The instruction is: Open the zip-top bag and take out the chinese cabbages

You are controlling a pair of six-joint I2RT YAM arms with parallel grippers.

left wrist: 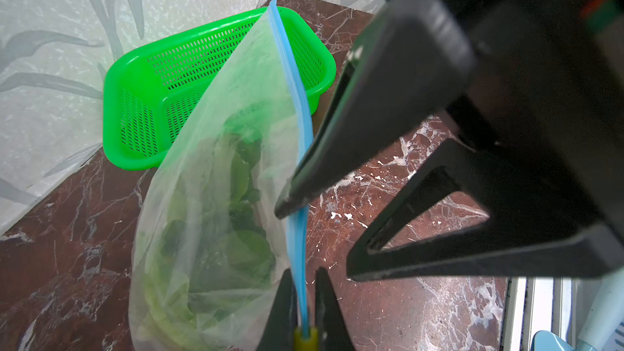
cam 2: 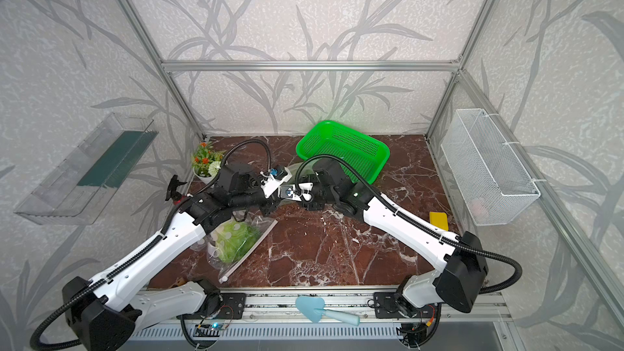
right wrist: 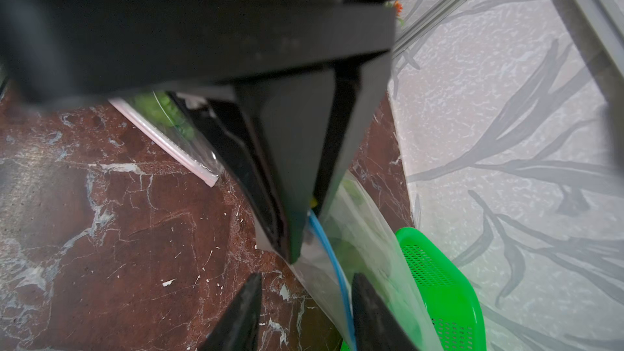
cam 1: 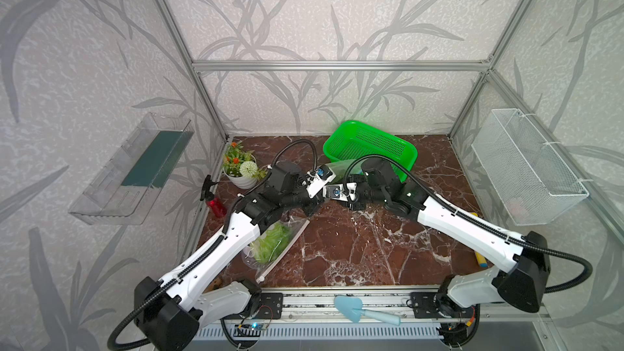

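Observation:
A clear zip bag (left wrist: 214,221) with green leafy vegetables (left wrist: 243,247) inside hangs upright near mid-table, its blue zip strip (left wrist: 300,110) along the top edge. My left gripper is shut on one end of that strip, which shows between its fingertips. Opposite it, my right gripper stands part open, close to the left one. In the right wrist view the blue strip (right wrist: 338,273) runs down by one of its fingers (right wrist: 369,305); whether it lies fully between them I cannot tell. From above, the arms hide most of the bag.
Behind the bag stands an empty green basket (cam 1: 406,147). Another clear bag (cam 1: 273,245) of light green leaves lies front left, by a plant pot (cam 1: 241,180) and red spray bottle (cam 1: 215,206). Front centre and right of the table are mostly free.

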